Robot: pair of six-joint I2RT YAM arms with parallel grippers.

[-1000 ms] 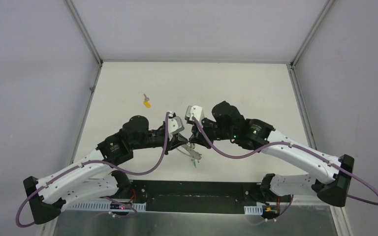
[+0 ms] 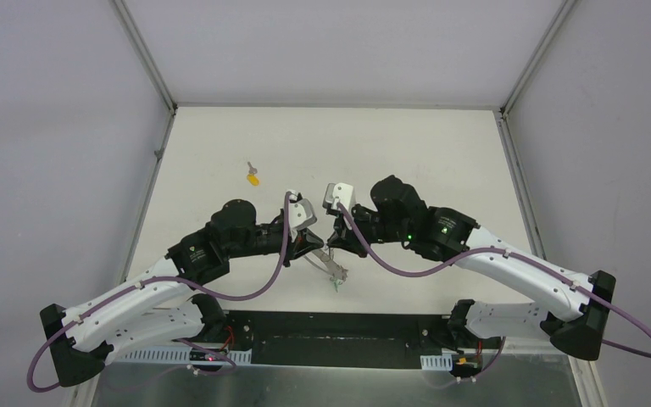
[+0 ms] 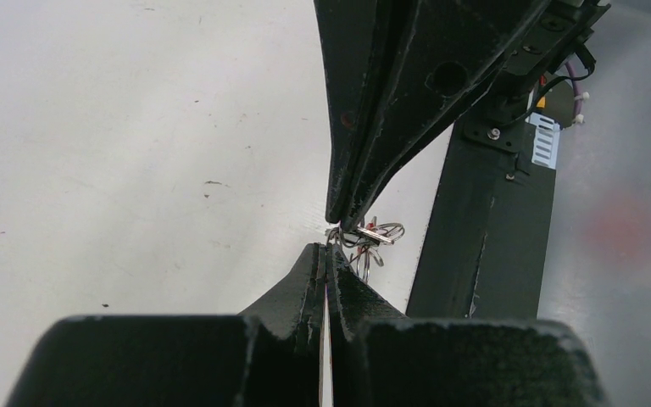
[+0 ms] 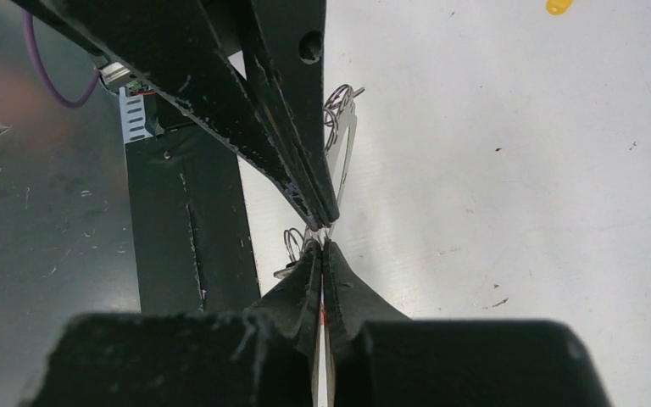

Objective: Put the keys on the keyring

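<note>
Close together above the front of the table, my left gripper (image 2: 322, 245) and right gripper (image 2: 331, 244) meet nearly tip to tip. A silvery metal keyring bunch (image 2: 332, 264) hangs below them, with a thin piece reaching the left fingertips. That gripper looks shut on it. Small wire rings (image 3: 373, 240) show beside the right fingers in the left wrist view. The right gripper is shut; whether anything thin is pinched in it is hidden. A flat metal loop (image 4: 345, 148) with coiled rings lies behind the left fingers. One key with a yellow head (image 2: 253, 178) lies at the table's far left.
The white table (image 2: 407, 144) is otherwise bare, with free room behind the arms. A dark rail (image 2: 339, 339) runs along its front edge. Purple cables (image 2: 254, 294) loop along both arms.
My right gripper has shifted slightly, drawing back to the right from the left one. The hanging bunch swayed a little. The left arm and the yellow-headed key stay put.
</note>
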